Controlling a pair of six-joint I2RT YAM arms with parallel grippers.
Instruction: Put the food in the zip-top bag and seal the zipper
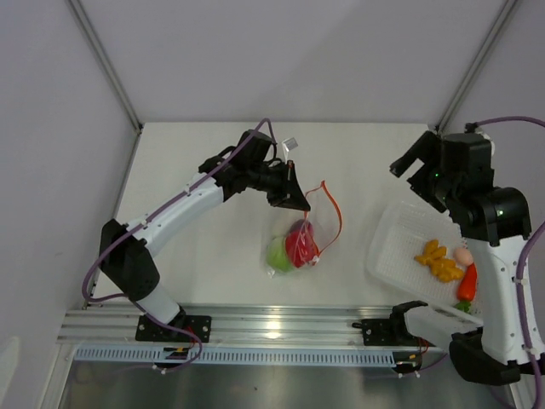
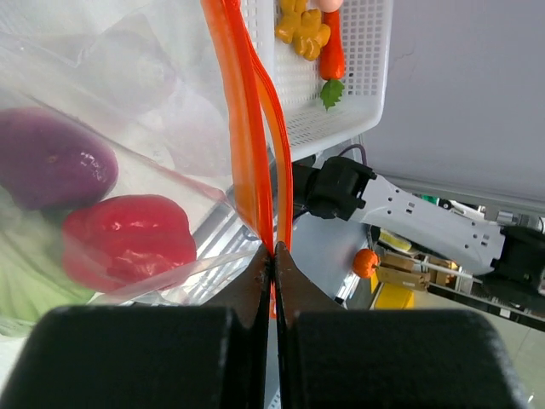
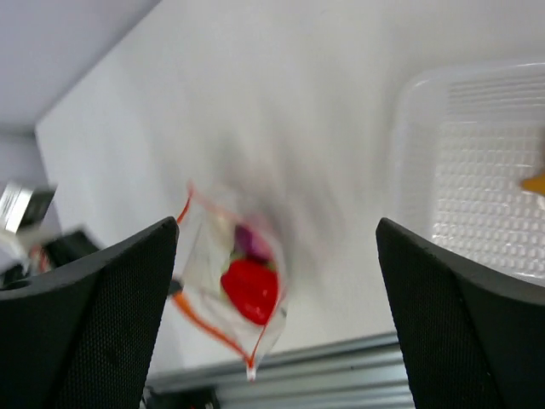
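Note:
The zip top bag [image 1: 281,256] stands at mid table with red pepper [image 2: 128,241], purple eggplant [image 2: 53,158] and green leafy food [image 2: 25,273] inside. My left gripper is shut on the bag's orange zipper edge [image 2: 249,136]. My right gripper [image 1: 411,170] stands open, raised over the table beside the white basket [image 1: 387,247], apart from the bag. In the basket lie yellow ginger [image 1: 438,262], a carrot [image 1: 467,283] and a pinkish oval item [image 1: 462,256].
The basket occupies the table's right end. The back and left of the table [image 1: 170,170] are clear.

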